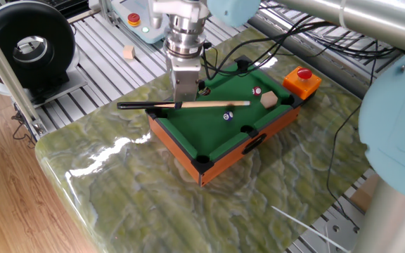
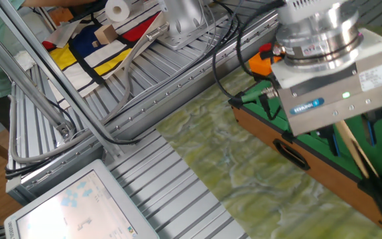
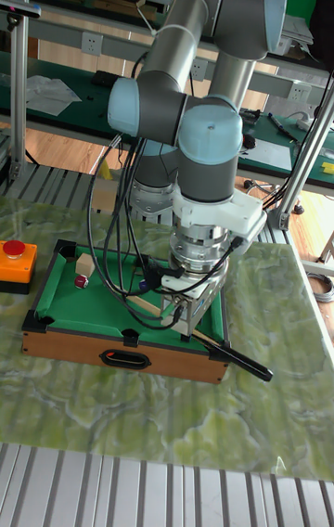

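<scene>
A billiard cue with a black handle lies across the end of a small pool table, its handle sticking out past the wooden side. Over the cue, near where the dark handle begins, my gripper points down. Exterior view 2 shows its fingers apart, with the pale shaft running between them and visible space on either side. On the felt lie a dark blue striped ball and a red ball; a wooden block sits by the red one.
An orange box with a red emergency button stands just off the table's far corner. Black cables hang from the arm close to the felt. The marbled tabletop is clear at the front left.
</scene>
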